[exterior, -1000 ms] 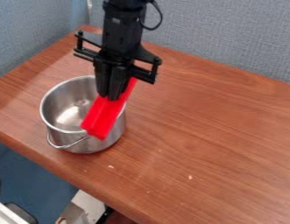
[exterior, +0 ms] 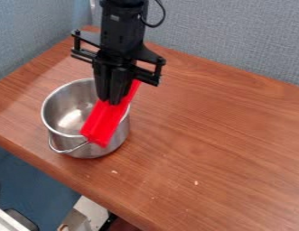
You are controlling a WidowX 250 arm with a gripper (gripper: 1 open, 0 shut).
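Observation:
A long red block [exterior: 107, 120] is held at a slant by my black gripper [exterior: 113, 87], its upper end between the fingers. The block hangs over the right part of a silver metal pot [exterior: 65, 115] with a wire handle, which stands near the table's left edge. Whether the block touches the pot's rim cannot be told from this view.
The wooden table [exterior: 224, 162] is bare to the right of the pot and behind it. Its near left edge drops to a blue floor. Grey padded walls [exterior: 236, 45] stand along the back and left.

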